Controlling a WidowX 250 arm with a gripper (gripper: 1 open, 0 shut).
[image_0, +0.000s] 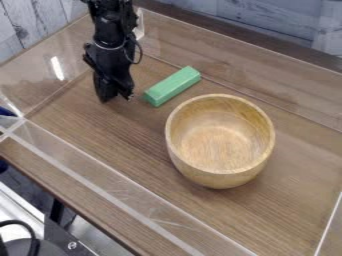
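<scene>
A black robot arm reaches down from the top of the view, its gripper (112, 90) low over the wooden table at upper left, shut, with nothing visible between its fingers. To its right lies a green block (173, 86), apart from it. A large tan bowl (219, 168) rests upright on the right half of the table, below the block.
The wooden table (94, 180) has free room at the lower left and along the right. A black cable (24, 232) curls at the lower left edge. A white object stands behind the arm at the top.
</scene>
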